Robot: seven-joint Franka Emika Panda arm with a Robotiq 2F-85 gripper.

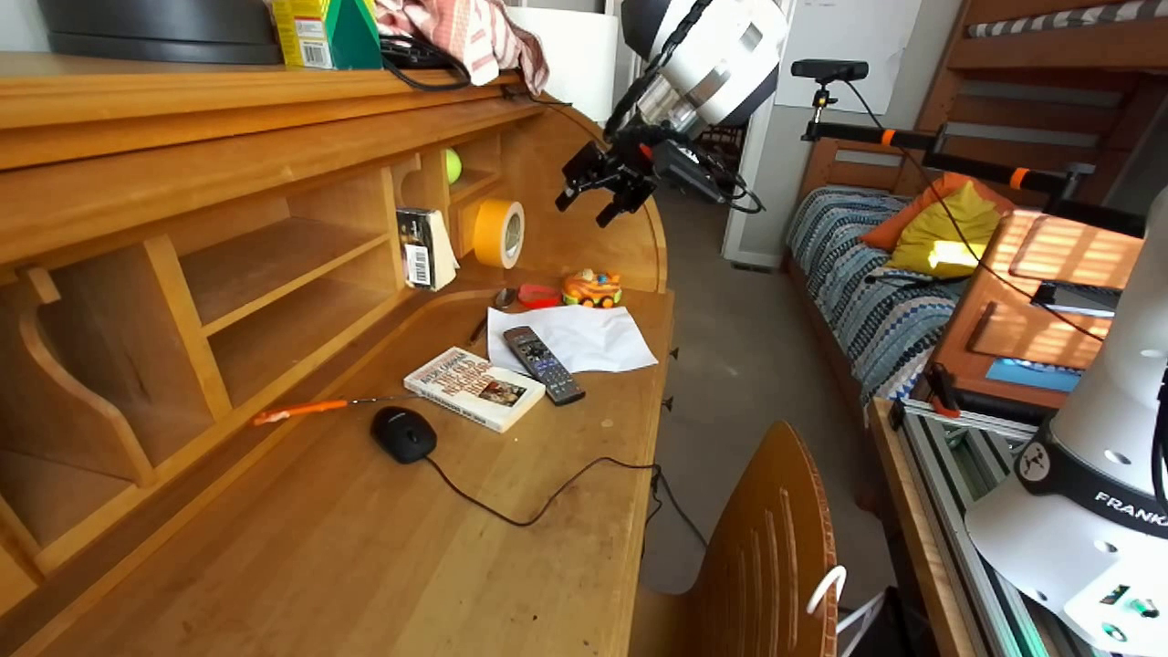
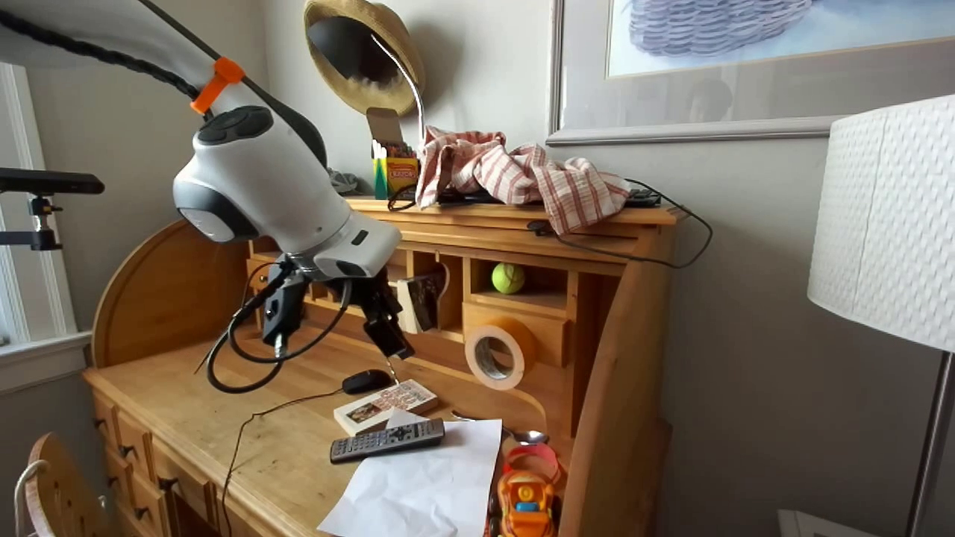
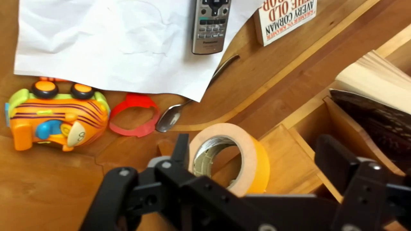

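Note:
My gripper (image 1: 591, 213) is open in the air above the desk's far end, nothing between its fingers. In the wrist view the roll of yellow tape (image 3: 262, 166) shows beyond and between the fingers of the gripper, clearly apart from them. This tape roll (image 1: 499, 234) hangs against the small drawer front (image 2: 548, 333) of the hutch, clear of the desk top. In exterior view 2 both fingers are visible, hanging left of the tape roll (image 2: 526, 344), in front of the upright book (image 2: 430, 300).
On the desk lie a white paper (image 1: 591, 339), remote (image 1: 544, 365), paperback (image 1: 474, 389), corded mouse (image 1: 402, 434), spoon (image 3: 169, 117), red ring (image 3: 135, 100) and orange toy car (image 1: 592, 289). A tennis ball (image 2: 507, 278) sits in a cubby. The desk's near part is bare.

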